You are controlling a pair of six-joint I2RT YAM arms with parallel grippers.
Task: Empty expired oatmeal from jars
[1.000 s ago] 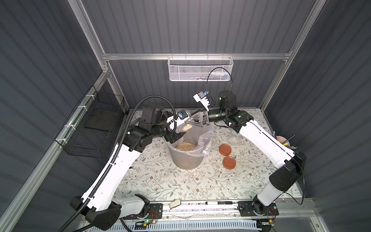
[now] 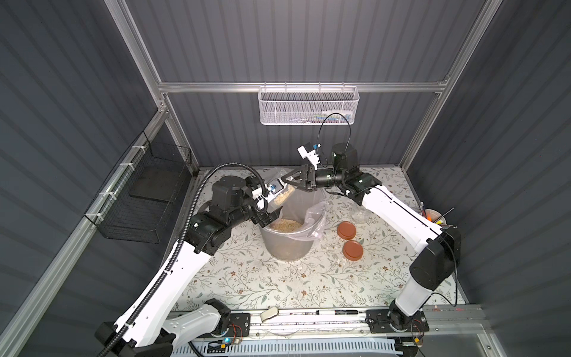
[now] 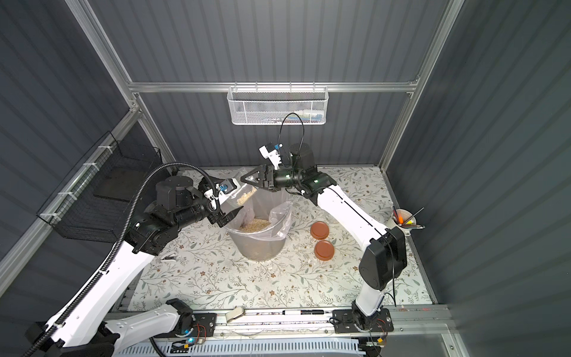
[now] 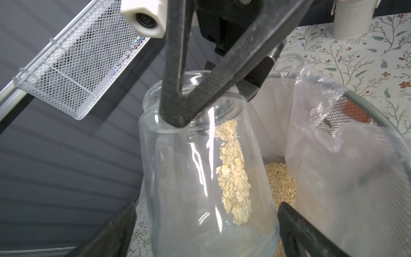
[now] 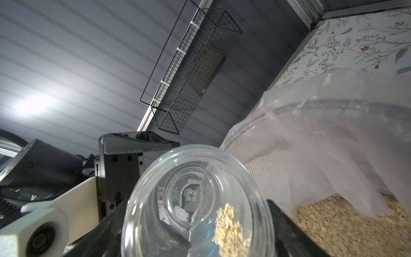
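Note:
A clear jar (image 4: 184,171) is held up over the lined bin (image 2: 288,248), tilted, its mouth toward the right wrist camera. A strip of oatmeal (image 4: 233,180) clings along one inner wall; the glass around it looks bare. Wide-open fingers of my left gripper flank the jar's body. My right gripper (image 2: 289,178) is at the mouth end, also open wide, one dark finger (image 4: 174,112) crossing over the neck. Exact contact of the fingers with the glass cannot be made out. Loose oats (image 5: 342,220) cover the bin's floor.
The plastic liner (image 2: 315,219) folds over the bin's rim. Two brown lids (image 2: 346,230) lie right of the bin, near a clear jar (image 2: 359,215) under my right arm. A cup of tools (image 3: 403,219) stands far right. The front table is clear.
Both arms have shifted slightly left, and the left one has come down a little. My right gripper has come closer to the jar, and more of the oatmeal strip shows.

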